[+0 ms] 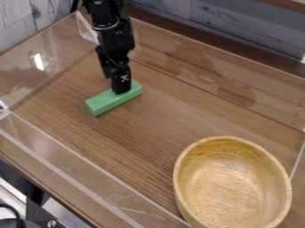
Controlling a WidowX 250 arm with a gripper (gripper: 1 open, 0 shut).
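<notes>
The black robot arm reaches down from the top left, and its gripper (117, 82) is low over the far end of a green block (110, 101) lying on the wooden table. The gripper is open; its fingertips are small and dark, and whether they touch the block cannot be told.
An empty tan oval bowl (233, 187) stands at the lower right. The wooden table (202, 80) is otherwise clear in the middle and at the right. Its edge runs along the lower left, with dark objects beyond it.
</notes>
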